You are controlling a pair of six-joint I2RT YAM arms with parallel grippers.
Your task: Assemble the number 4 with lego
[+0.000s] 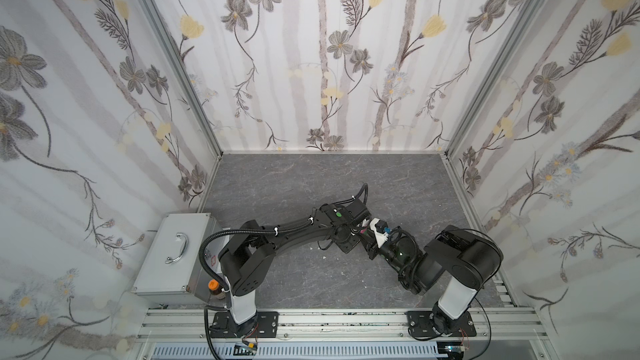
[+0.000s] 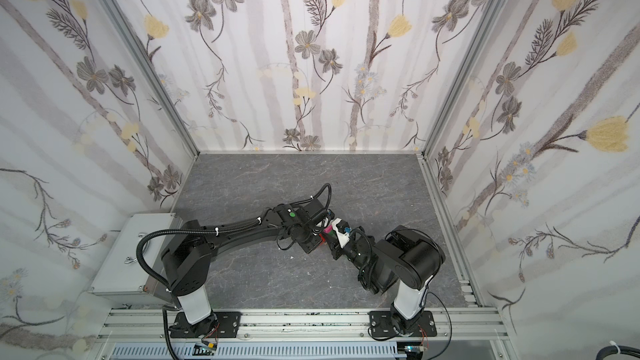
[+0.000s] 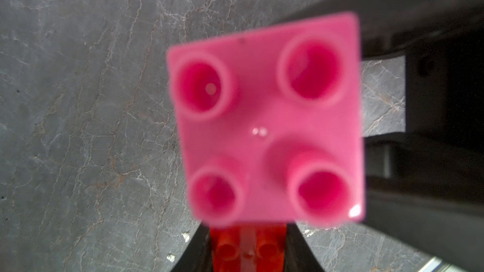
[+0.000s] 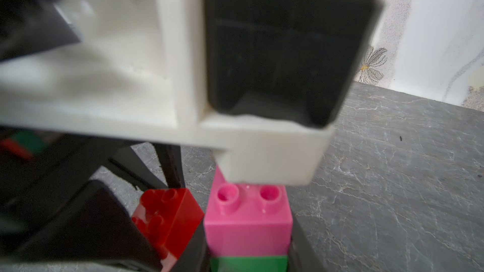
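Observation:
Both grippers meet near the middle of the table, above its surface. In the left wrist view, my left gripper is shut on a red brick (image 3: pixel 227 258). A pink brick (image 3: pixel 267 121) fills much of that view, its studs facing the camera. In the right wrist view, my right gripper is shut on a stack, the pink brick above a green brick (image 4: pixel 249 264). The red brick (image 4: pixel 176 219) shows just left of this stack there. Whether the red and pink bricks touch cannot be told. From above, the arms hide most of the bricks.
A silver case (image 1: pixel 170 253) stands at the table's left side, with an orange-capped bottle (image 1: pixel 214 286) beside it. The back of the grey table (image 1: pixel 320 176) is clear, and so is its front middle.

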